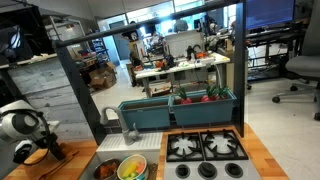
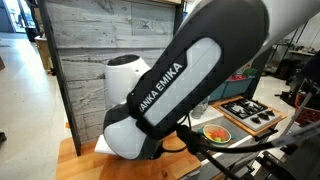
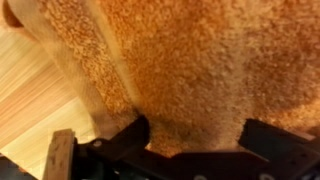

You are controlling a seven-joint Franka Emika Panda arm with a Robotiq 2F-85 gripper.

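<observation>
An orange-brown towel (image 3: 190, 70) fills most of the wrist view, lying on the wooden tabletop (image 3: 35, 95). My gripper is open close over it, its two dark fingers wide apart at the bottom of that view. Only towel shows between the fingers; whether they touch it I cannot tell. In exterior view 1 the towel (image 1: 40, 160) shows in part at the lower left, with the white arm above it. The arm hides the gripper in exterior view 2.
A sink with a bowl of colourful items (image 1: 132, 166) lies right of the arm, below a faucet (image 1: 118, 120). Farther right is a silver stove (image 1: 205, 147). A teal bin (image 1: 205, 109) of red items stands behind. A grey plank wall (image 2: 95, 70) rises behind the arm.
</observation>
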